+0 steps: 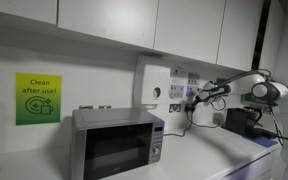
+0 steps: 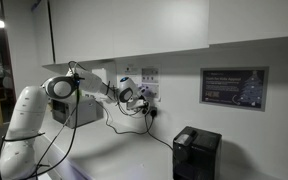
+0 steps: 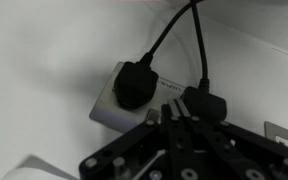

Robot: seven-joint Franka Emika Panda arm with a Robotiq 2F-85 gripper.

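Observation:
In the wrist view a metal double socket (image 3: 108, 104) on the wall carries two black plugs: one plug (image 3: 135, 84) at left and another plug (image 3: 203, 102) at right, with cables running upward. My gripper is shut in front of the socket's lower edge, between and just below the plugs. Nothing shows between its fingers. Whether it touches the socket or a plug, I cannot tell. From the outside views the gripper (image 1: 192, 105) is small, close to the wall at the counter's far end.
A microwave (image 1: 115, 142) stands on the white counter (image 1: 209, 152), well away from the arm. Overhead hang white cupboards (image 1: 189, 28). In the second outside view a black appliance (image 2: 195, 153) stands right of the arm, near hanging cables. The counter between is mostly clear.

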